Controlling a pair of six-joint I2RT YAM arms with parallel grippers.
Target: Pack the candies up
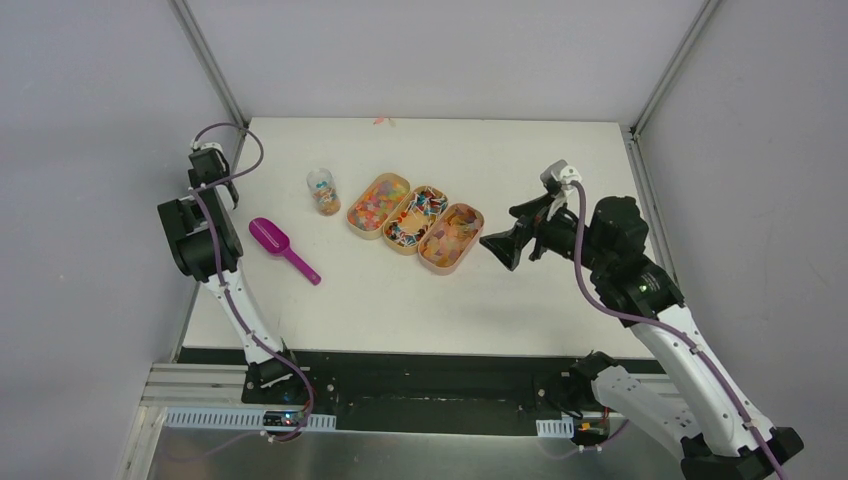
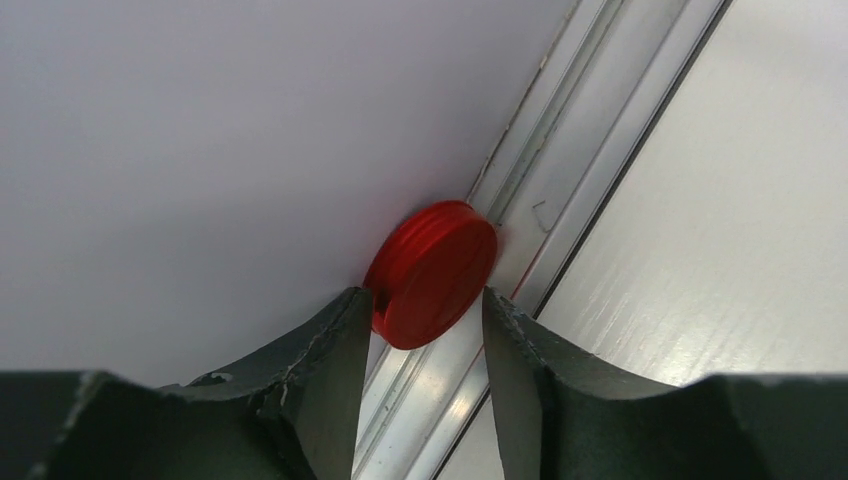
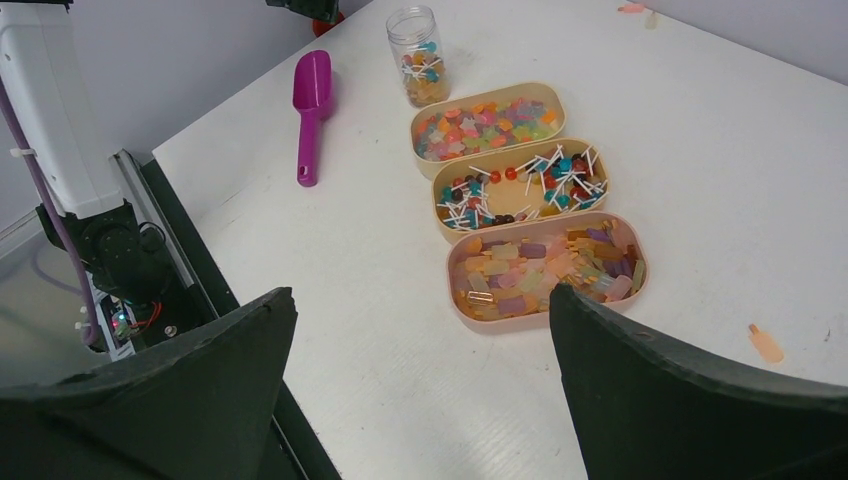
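Note:
In the left wrist view a red lid leans on its edge against the wall, in the channel beside the table. My left gripper stands part open, its fingertips on either side of the lid; whether they touch it I cannot tell. A clear jar with candies in it stands on the table without a lid. To its right are three trays: gummy shapes, lollipops and bottle-shaped gummies. The purple scoop lies left of them. My right gripper hangs open and empty, right of the trays.
A loose orange gummy lies on the bare table to the right of the trays. Pinkish pieces are at the back edge. The wall and a metal rail closely bound the left gripper.

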